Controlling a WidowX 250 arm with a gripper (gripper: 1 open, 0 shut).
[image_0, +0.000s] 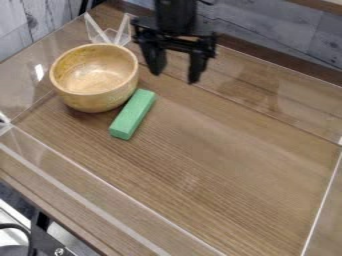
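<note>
My dark gripper (170, 57) is at the top centre over the back of the wooden tray, blurred, with its fingers spread apart and open. A wooden bowl (94, 85) sits at the upper left. A green rectangular block (131, 114) lies just right of and below the bowl, apart from the gripper.
The wooden tray surface (214, 180) is clear across the centre, right and front. Pale walls edge the tray. A whitish object (104, 30) stands behind the bowl at the top left, too small to identify.
</note>
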